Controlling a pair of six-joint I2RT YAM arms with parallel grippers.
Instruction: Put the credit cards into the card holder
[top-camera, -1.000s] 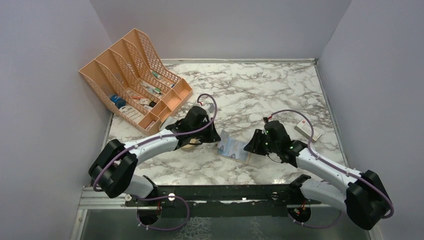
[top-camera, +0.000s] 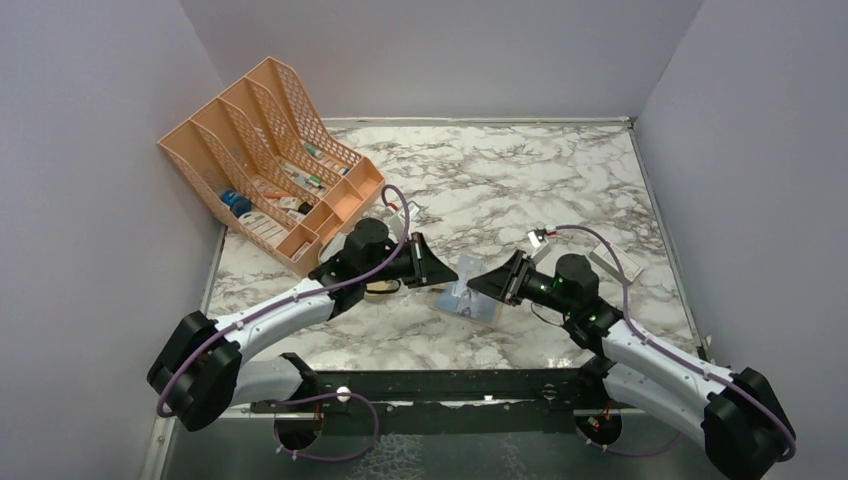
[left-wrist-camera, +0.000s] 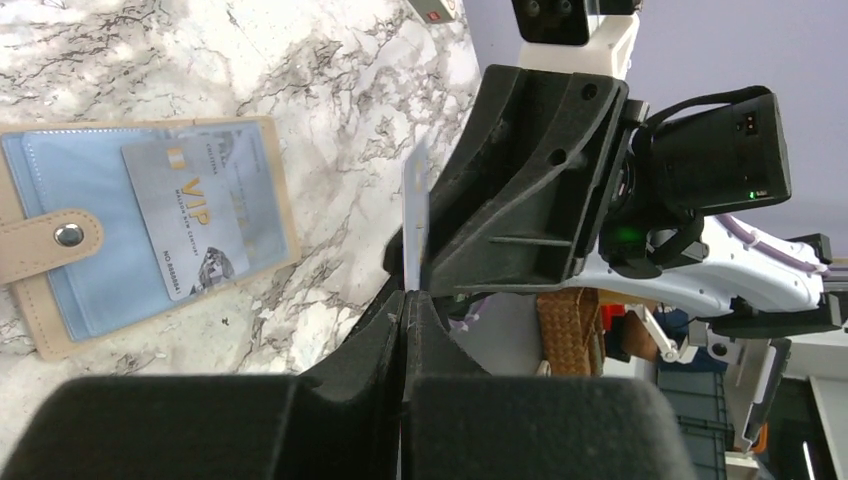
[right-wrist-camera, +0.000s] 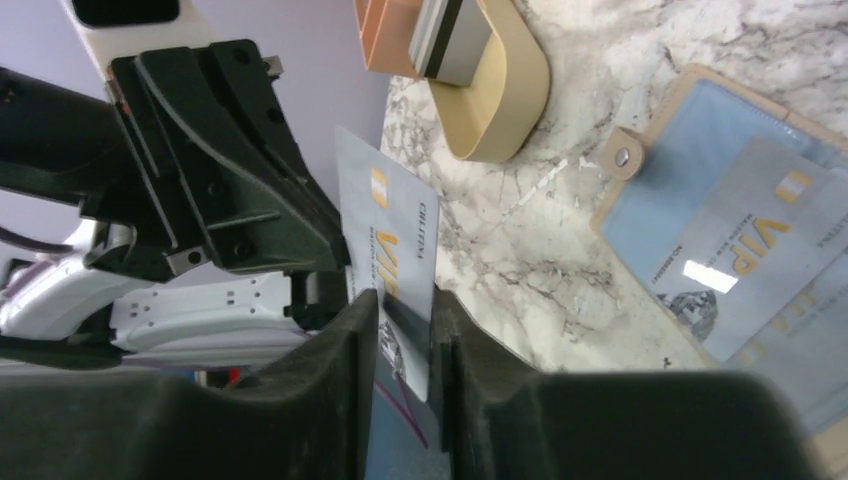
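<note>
A silver VIP credit card (right-wrist-camera: 388, 230) stands on edge in the air between my two grippers. My left gripper is shut on its edge. Around another part of the card, my right gripper is partly open, with the card in the gap between its fingers; whether they touch it I cannot tell. The blue card holder (left-wrist-camera: 95, 200), with beige trim and a snap strap, lies flat on the table below the grippers. A VIP card (left-wrist-camera: 185, 215) shows in its clear pocket, with fainter gold lettering beside it.
A beige cup (right-wrist-camera: 520, 110) with a stack of cards (right-wrist-camera: 452, 40) stands near the left arm. An orange organiser (top-camera: 265, 160) fills the back left. A white box (top-camera: 616, 262) lies at right. The rear table is otherwise clear.
The left gripper has moved right with the card, over the holder. My right gripper has come left to meet it, and its fingers have drawn closer together around the card.
</note>
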